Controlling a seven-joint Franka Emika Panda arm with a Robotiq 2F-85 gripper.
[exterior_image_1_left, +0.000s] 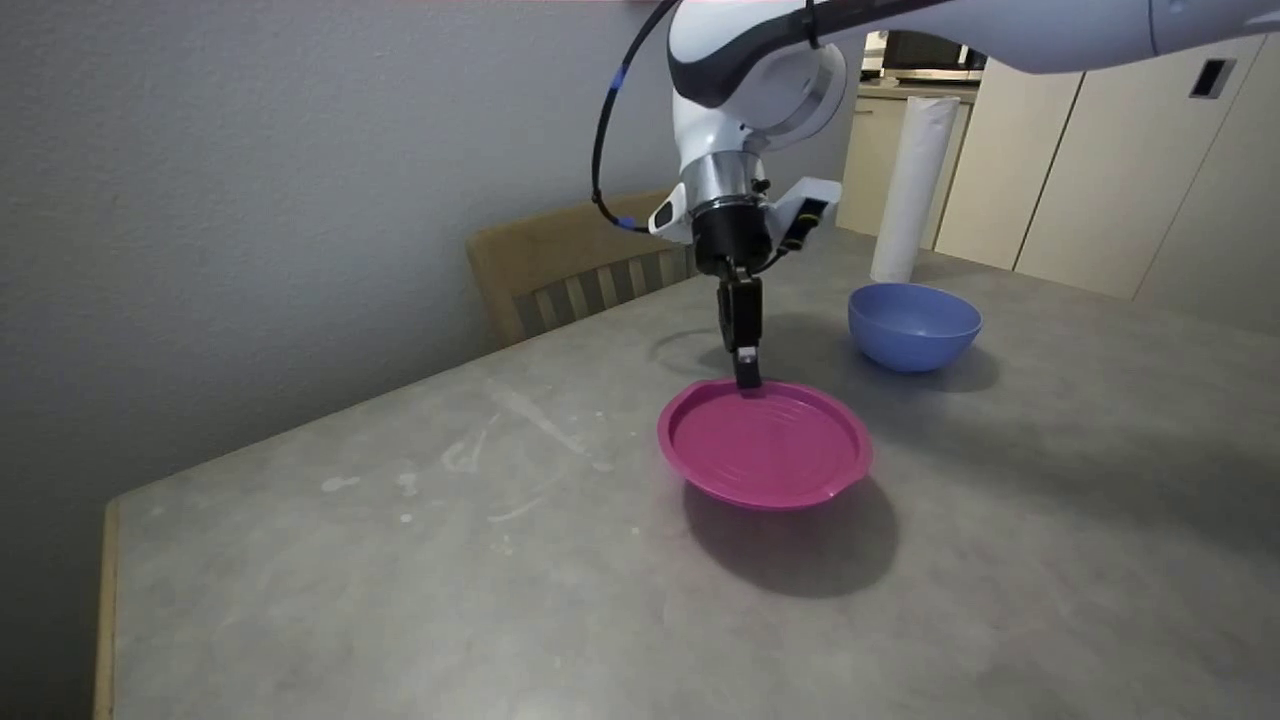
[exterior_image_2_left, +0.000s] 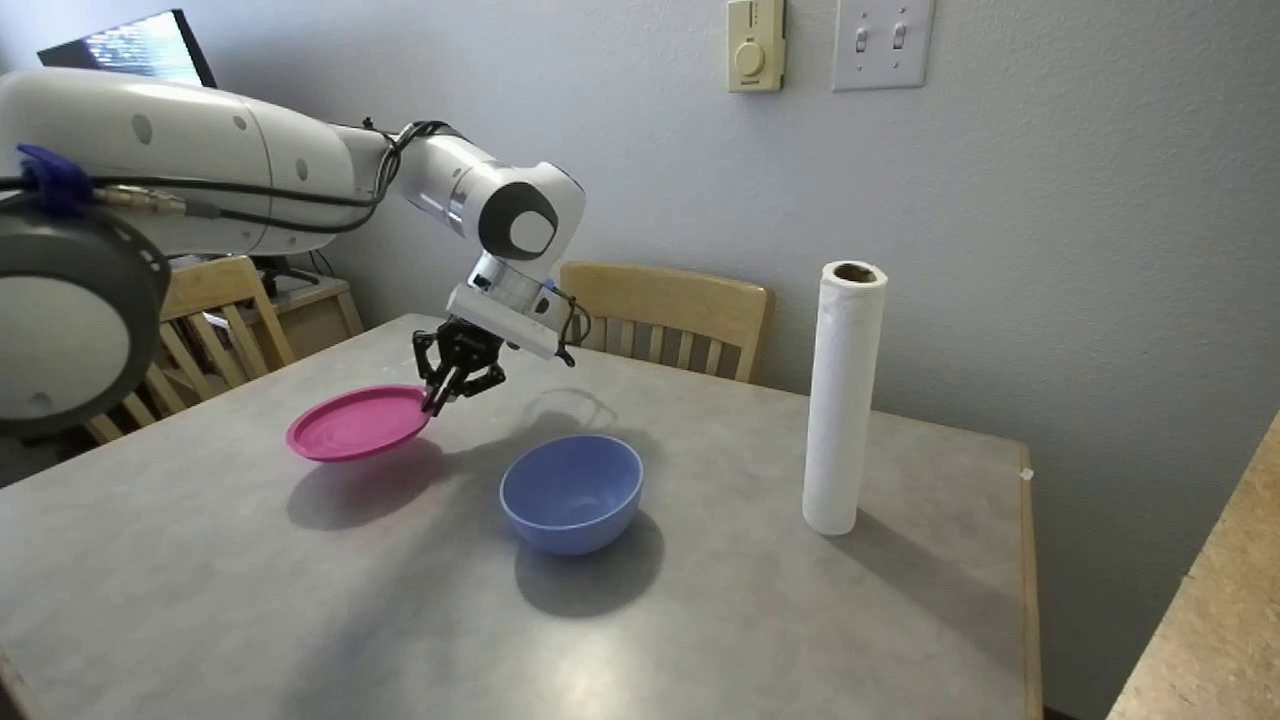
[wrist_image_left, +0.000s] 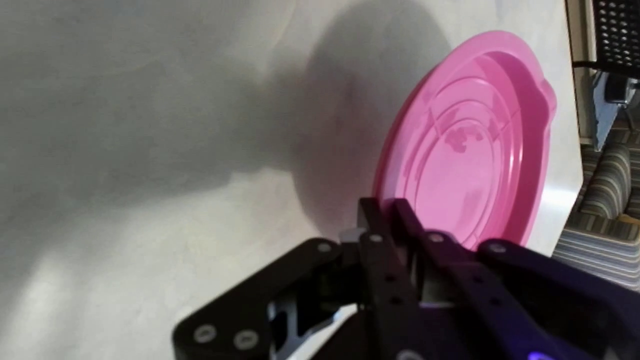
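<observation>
A round pink plate (exterior_image_1_left: 768, 446) with a raised rim hangs clear of the grey table, its shadow showing below it. My gripper (exterior_image_1_left: 749, 382) is shut on the plate's rim at the edge nearest the chair. In the wrist view the two black fingertips (wrist_image_left: 369, 209) pinch the rim of the plate (wrist_image_left: 465, 162), which looks empty. From the other side, exterior view 2 shows the plate (exterior_image_2_left: 360, 424) held out from the gripper (exterior_image_2_left: 432, 406), slightly tilted.
A blue bowl (exterior_image_2_left: 573, 492) stands on the table (exterior_image_2_left: 744, 600) close to the gripper. Beyond it a white paper roll (exterior_image_2_left: 845, 396) stands upright. A wooden chair (exterior_image_2_left: 666, 306) backs onto the far edge. Much of the table in exterior view 1 is bare.
</observation>
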